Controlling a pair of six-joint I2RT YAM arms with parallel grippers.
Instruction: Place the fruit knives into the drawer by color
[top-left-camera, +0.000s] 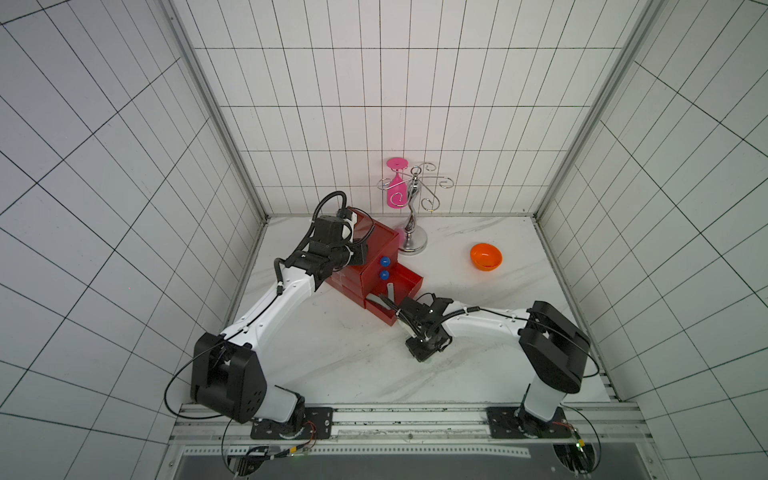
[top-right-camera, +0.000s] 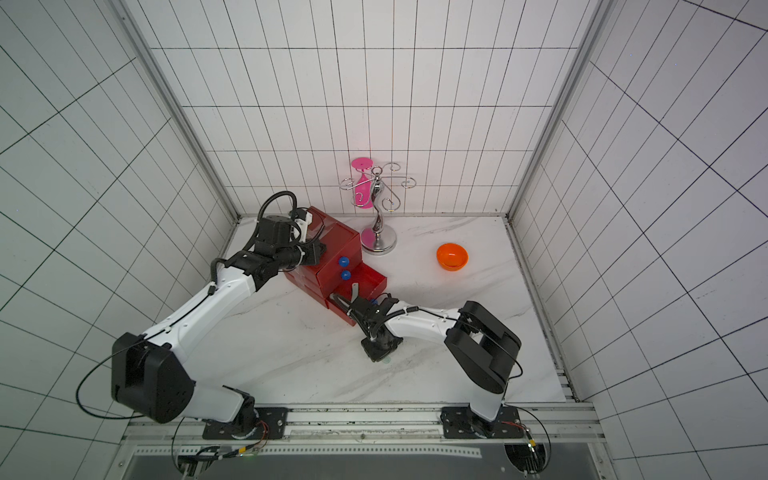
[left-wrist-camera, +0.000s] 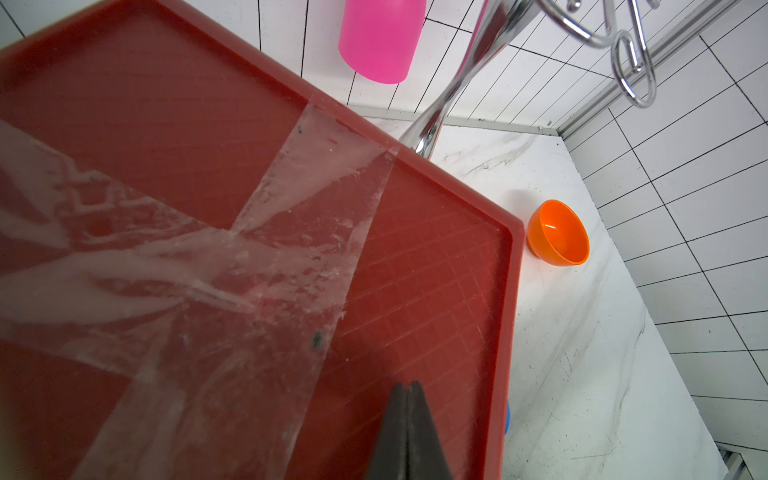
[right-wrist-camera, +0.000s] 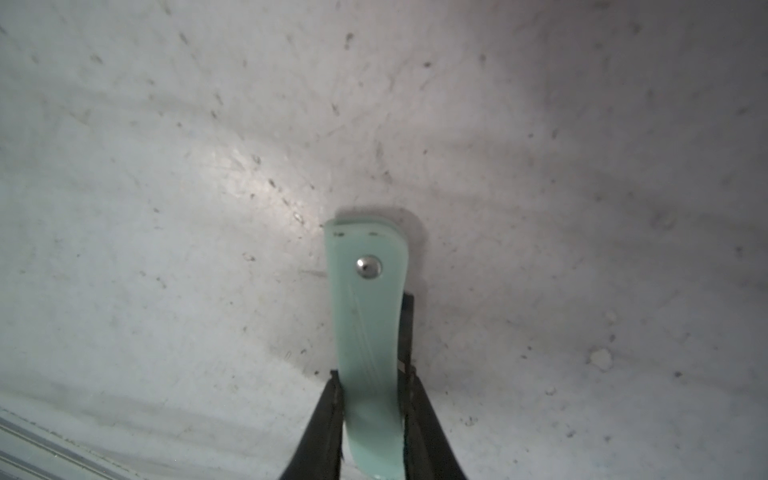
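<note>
A mint-green fruit knife (right-wrist-camera: 366, 312) lies on the counter between the fingers of my right gripper, which is open around it; whether the pads touch it is unclear. Inside the pulled-out lower drawer (top-left-camera: 410, 276) of the red cabinet (top-left-camera: 364, 240), pale knives (top-left-camera: 377, 300) are visible, partly behind the right arm; their colors are hard to tell. My left gripper is shut with nothing visible between its fingers, over the cabinet's top, which carries strips of clear tape.
An orange bowl (top-left-camera: 485, 256) stands at the back right. A silver stand (top-left-camera: 413, 238) with pink items is behind the cabinet. The counter's front left and right side are mostly clear.
</note>
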